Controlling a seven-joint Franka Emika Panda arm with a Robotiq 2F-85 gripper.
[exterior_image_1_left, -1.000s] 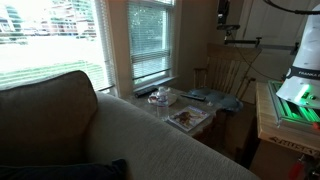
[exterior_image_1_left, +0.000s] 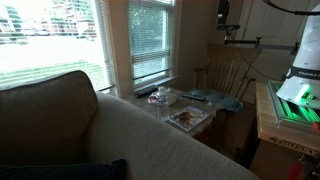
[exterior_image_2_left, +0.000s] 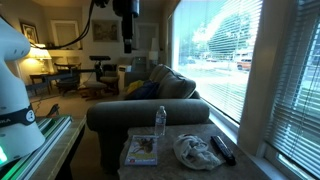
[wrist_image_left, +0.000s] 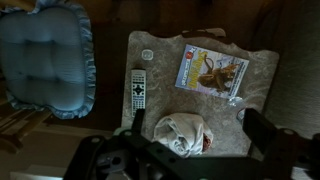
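Note:
A low stone-topped table (wrist_image_left: 158, 88) lies below my gripper. In the wrist view its fingers stand wide apart, with empty space between them; the gripper is open, well above the tabletop. A magazine with a brown animal on its cover (wrist_image_left: 212, 72) lies flat on the table. Nearby is a crumpled white cloth (wrist_image_left: 180, 132), with something small and reddish at its edge. A pale-buttoned remote (wrist_image_left: 138, 89) rests to the cloth's upper left. Upright beside the magazine stands a clear bottle (exterior_image_2_left: 160, 121). Exterior view 2 shows the dark gripper (exterior_image_2_left: 127, 30) high up, pointing down.
A grey sofa (exterior_image_2_left: 175, 90) borders the table on one side, the window blinds (exterior_image_2_left: 243, 55) on another. A wooden chair with a blue cushion (wrist_image_left: 48, 60) stands at the table's end. The robot's own bench (exterior_image_1_left: 275, 130) is at the right in exterior view 1.

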